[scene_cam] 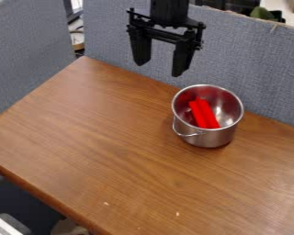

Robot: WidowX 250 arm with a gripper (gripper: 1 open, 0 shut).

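Note:
My black gripper (pixel 161 57) hangs at the top centre of the camera view, open wide, with nothing between its fingers. Below it and to the right, a steel pot (pixel 217 137) with a wire handle stands on the wooden table. A red bar-shaped object (pixel 204 114) lies inside the pot. The gripper is raised well clear of the pot.
The wooden table (pixel 100 147) is bare to the left and front of the pot. Grey padded panels (pixel 248 69) line the back and left sides.

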